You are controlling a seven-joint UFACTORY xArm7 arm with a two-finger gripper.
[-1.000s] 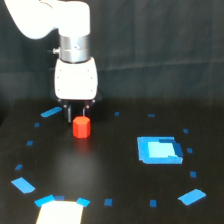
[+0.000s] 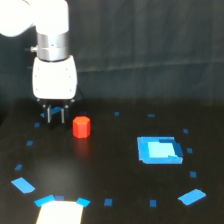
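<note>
A small red block [image 2: 81, 127] rests on the dark table, left of the middle. My gripper [image 2: 56, 115] points downward, left of the block and a little farther back. Its two dark fingers stand apart, with nothing visible held between them. A strip of blue tape shows in the gap behind them. The gripper and the block look apart, though the fingertips' height above the table is hard to judge.
A blue-bordered square with a white middle [image 2: 161, 150] lies to the right. Blue tape marks are scattered over the table, and a white object [image 2: 60, 212] stands at the front left edge. Between block and square the surface is bare except for small marks.
My gripper has moved left, from just behind the red block to its left side. The block looks almost unmoved.
</note>
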